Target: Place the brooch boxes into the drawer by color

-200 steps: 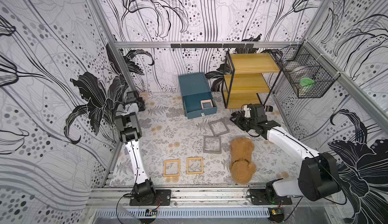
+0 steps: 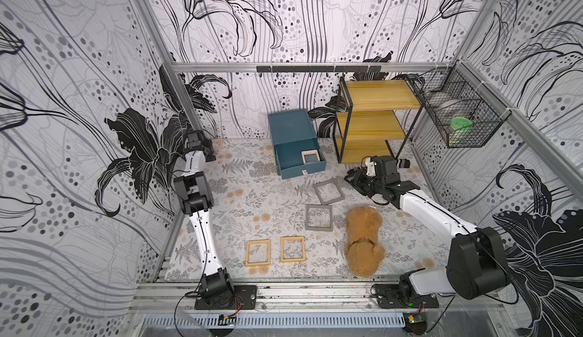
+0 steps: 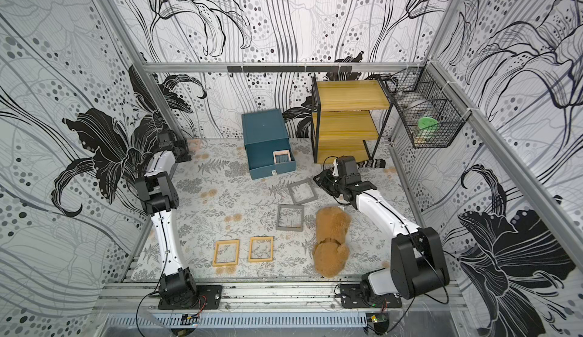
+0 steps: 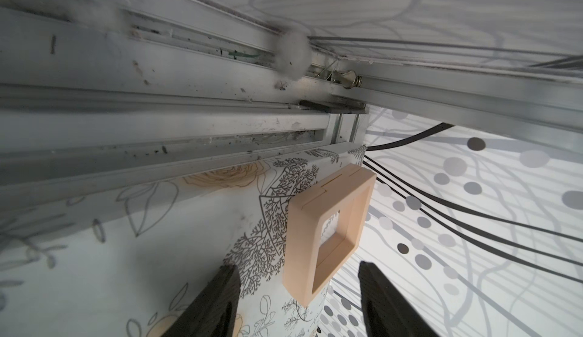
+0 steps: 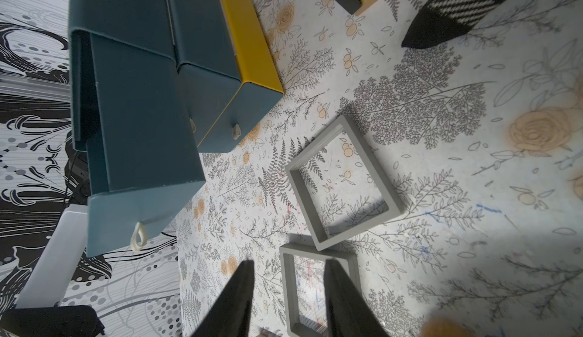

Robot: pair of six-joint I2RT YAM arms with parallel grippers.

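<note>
In the left wrist view a peach-pink brooch box [image 4: 301,245] lies flat on the mat near the wall. My left gripper is open short of it, nothing between its fingers; in the top views the arm hides this box. Another pale pink box [image 2: 310,152] lies inside the pulled-out drawer [image 2: 292,173] of the teal cabinet [image 2: 292,125]. Two grey boxes [image 5: 374,168] [image 2: 318,229] lie flat in front of the drawer. Closer to the front edge lie two yellow boxes [image 2: 258,241] [image 2: 292,237]. My right gripper hangs open and empty above the grey boxes.
A brown plush toy [image 2: 364,239] lies right of the boxes. Behind the right gripper stands a wooden shelf [image 2: 381,95], with a striped object [image 3: 371,163] near its base. A wire basket [image 2: 464,109] hangs at right. The mat's left middle is clear.
The left arm has shifted slightly, its gripper a little toward the left wall, up and toward the back. The right arm has barely moved, and the visible boxes stay put.
</note>
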